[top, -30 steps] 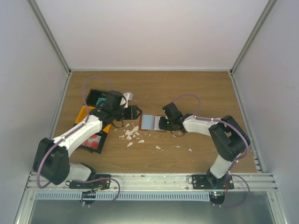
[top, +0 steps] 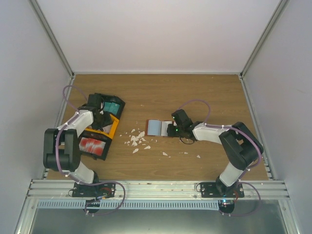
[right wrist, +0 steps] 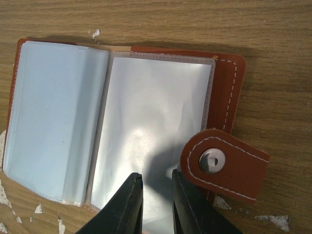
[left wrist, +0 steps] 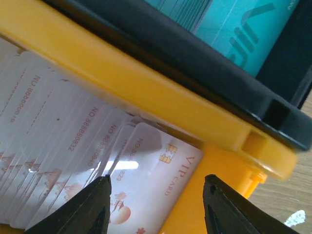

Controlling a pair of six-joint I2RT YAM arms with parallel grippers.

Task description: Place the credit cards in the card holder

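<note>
The card holder (right wrist: 229, 92) lies open on the table, brown leather with a pale blue sleeve on its left and a clear white sleeve on its right. My right gripper is at the near end of the white sleeve, its fingers closed in around part of it; the exact grip is hard to see. White credit cards (left wrist: 151, 170) marked VIP CARD lean in a row in the yellow tray (left wrist: 209, 195). Above them my left gripper stands open, holding nothing. In the top view that gripper hides most of the cards.
Teal cards (top: 111, 108) fill a black tray behind the yellow one, and red cards (top: 91, 146) a black tray in front. White flecks (top: 136, 140) mark the table between trays and holder. A snap strap (right wrist: 243, 170) sticks out beside the right gripper. The back of the table is clear.
My left arm has swung left, from beside the card holder to over the yellow tray. The right arm and the holder have hardly moved.
</note>
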